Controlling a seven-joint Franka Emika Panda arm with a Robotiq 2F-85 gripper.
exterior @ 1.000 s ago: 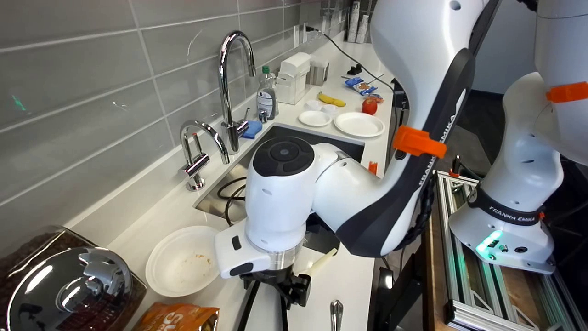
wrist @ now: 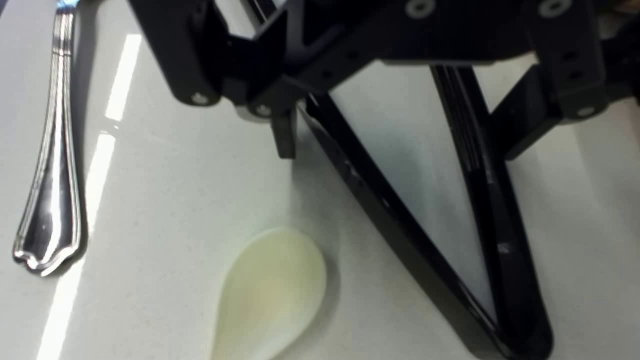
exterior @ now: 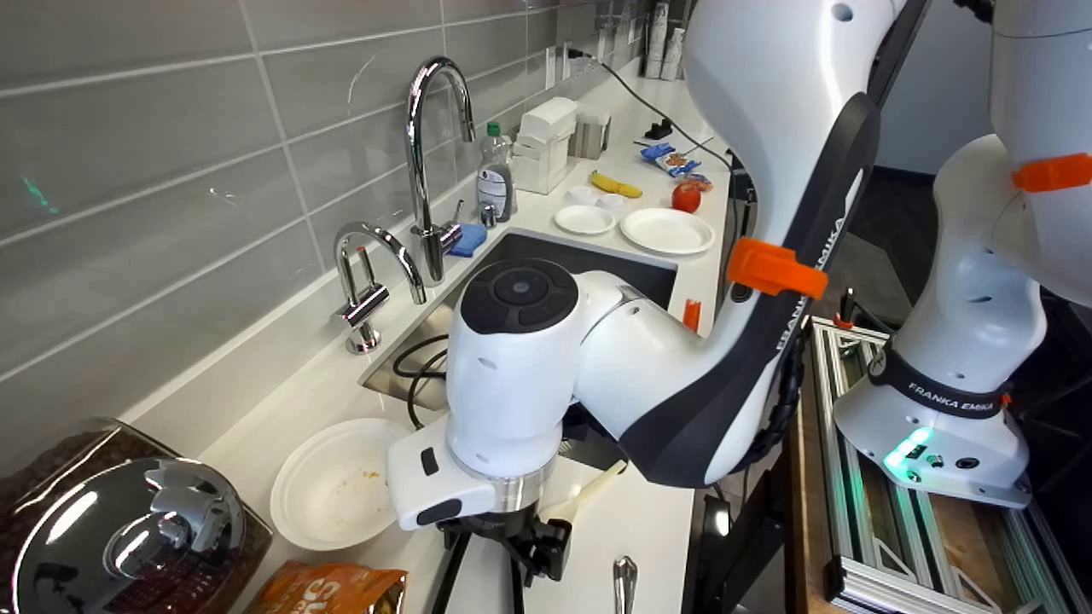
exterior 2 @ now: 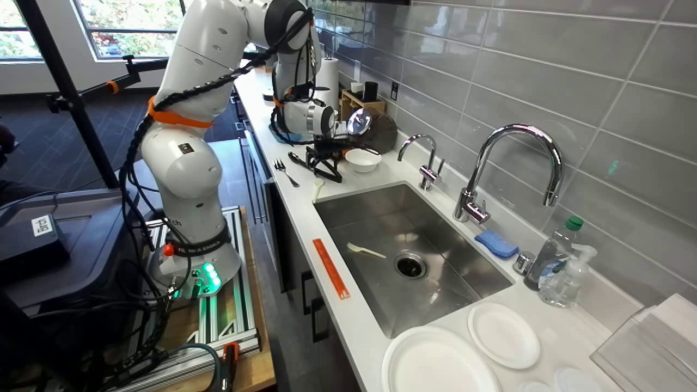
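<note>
A pair of black tongs (wrist: 384, 210) lies on the white counter in the wrist view, its two arms spread in a V from a rounded end. My gripper is open above it, with both arms of the tongs passing through the space between the fingers. The left finger (wrist: 285, 137) is close to one arm and the right finger (wrist: 525, 117) to the other; I cannot tell whether either touches. From the first exterior view, the gripper (exterior: 508, 542) hangs low over the counter, hiding part of the tongs (exterior: 455, 575).
A pale spoon (wrist: 273, 294) and a metal fork (exterior 2: 285, 173) lie near the tongs. A white bowl (exterior: 333, 486), an orange bag (exterior: 328, 590) and a lidded pot (exterior: 133, 542) stand close by. The sink (exterior 2: 418, 228) opens beyond, with faucets along the wall.
My arm and gripper have shifted slightly left and down in the first exterior view. The bowl, bag and fork stay where they were.
</note>
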